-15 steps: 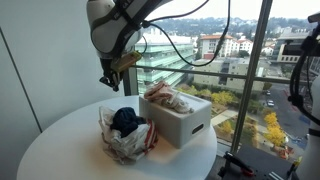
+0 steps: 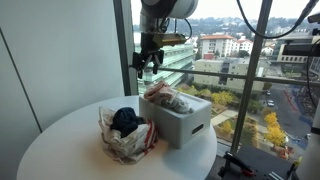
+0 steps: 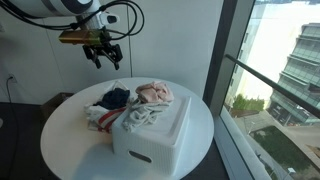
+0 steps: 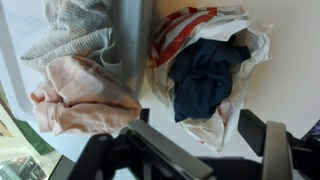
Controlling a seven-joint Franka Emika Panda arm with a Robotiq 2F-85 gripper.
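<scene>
In exterior view 1, my gripper (image 2: 147, 72) hangs in the air above the table, well clear of the cloths. Its fingers are apart with nothing between them, as the wrist view also shows. A dark navy cloth (image 4: 204, 76) lies bunched on a white plastic-looking bag or wrap (image 4: 258, 42), beside a red-and-white striped cloth (image 4: 178, 36). The white box (image 3: 157, 152) stands next to this pile. A pink cloth (image 3: 154, 93) and a pale knit cloth (image 4: 70, 30) lie at the box's top, partly over its rim.
The round white table (image 2: 62, 150) is bare on its left side in exterior view 1. Tall windows (image 2: 235, 62) stand behind the box. A dark cable (image 3: 138, 18) loops off the arm.
In exterior view 1 the arm has swung rightward, bringing the gripper from above the left part of the cloth pile to above the box's left end. The cloths and box have stayed put.
</scene>
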